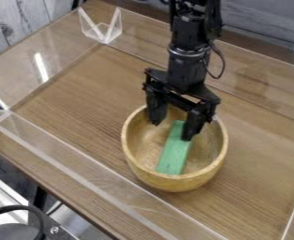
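Note:
My black gripper (180, 105) reaches down over the rear of a tan bowl (175, 178) in the middle of the view, its fingers at or inside the rim. A flat green bar (172, 157) lies in the bowl, tilted, its upper end near the fingers. The fingers are dark and blend together, so whether they are open or touching the bar is unclear.
The wooden table (65, 117) is clear to the left and right. A clear V-shaped piece (99, 26) stands at the back left. Black cables lie off the table's lower left edge.

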